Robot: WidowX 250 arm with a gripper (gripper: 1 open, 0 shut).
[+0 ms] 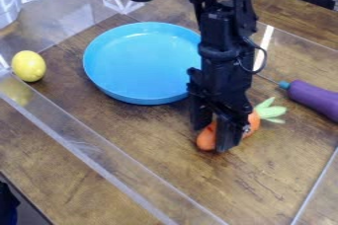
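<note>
My black gripper (222, 125) is lowered over an orange carrot (264, 113) with pale green leaves, lying on the wooden table at the centre right. The fingers hide much of the carrot, and whether they grip it cannot be told.
A blue plate (138, 56) lies at the upper left of the gripper. A yellow lemon (28, 65) is at the far left, a purple eggplant (313, 98) at the right edge. The front of the table (172, 185) is bare.
</note>
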